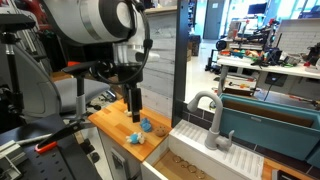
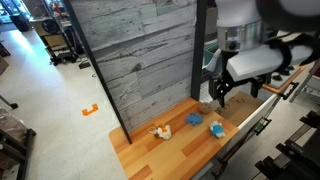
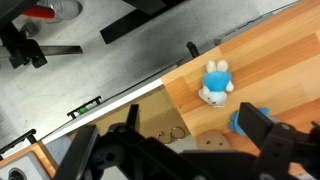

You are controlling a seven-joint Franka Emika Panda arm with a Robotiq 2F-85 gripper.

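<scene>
My gripper is open with nothing between its fingers, hanging above the wooden counter. Below it in the wrist view lies a white bunny toy in blue; in the second exterior view this blue-and-white toy rests near the counter's edge. Close by is a blue toy, and a tan toy sits farther toward the sink. A white toy with orange lies apart, nearer the grey board.
A white sink with a grey faucet adjoins the counter; small rings lie on its brown bottom. The upright grey wooden board borders the counter. A teal box stands behind the sink.
</scene>
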